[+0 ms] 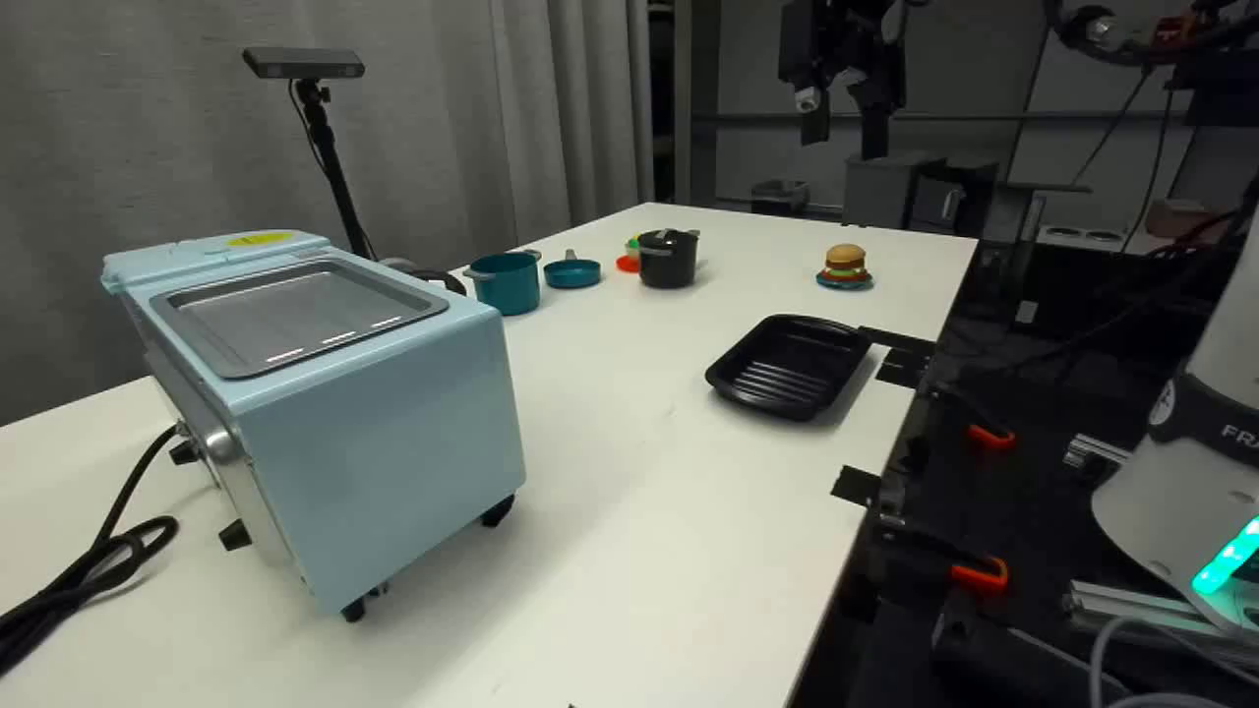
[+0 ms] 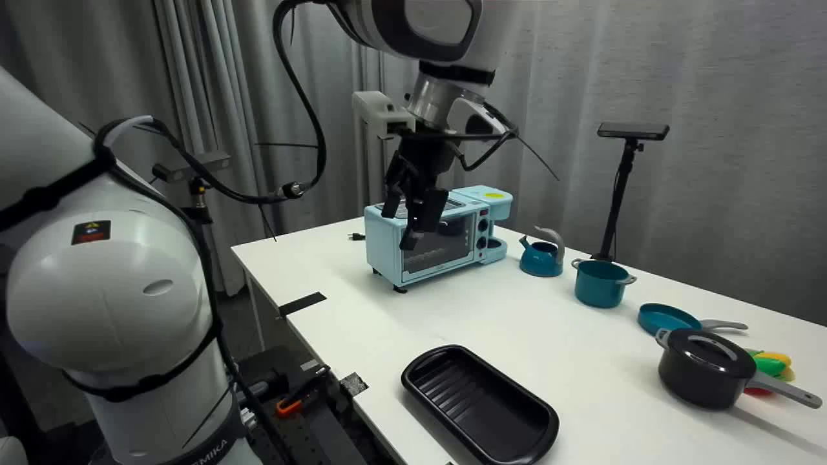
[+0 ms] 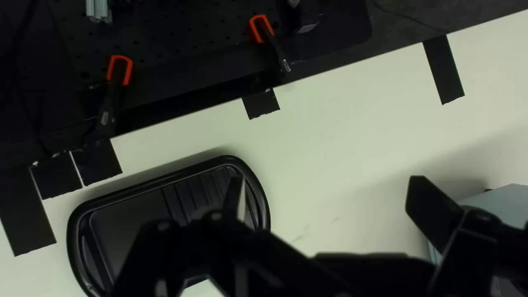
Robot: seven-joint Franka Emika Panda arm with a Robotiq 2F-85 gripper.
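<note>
My gripper stands open high above the table, its two fingers wide apart and bare tabletop and the edge of a black tray showing between them in the wrist view. Below it lies the black ridged tray (image 2: pixel 481 407), empty; part of it is hidden behind the left finger in the wrist view. A toy burger (image 1: pixel 845 262) rests on a small teal plate (image 1: pixel 845 284) toward the table's far right in exterior view 1. The light blue toaster oven (image 2: pixel 385 244) has its glass door (image 2: pixel 442 247) shut, and a grey metal tray (image 1: pixel 301 313) sits on its top.
Along the curtain side stand a teal kettle (image 2: pixel 540 259), a teal pot (image 2: pixel 598 285), a teal pan (image 2: pixel 665 316) and a lidded black pot (image 2: pixel 701 380). Colourful toy food (image 2: pixel 771 364) lies behind that pot. The table's middle (image 1: pixel 614 413) is clear.
</note>
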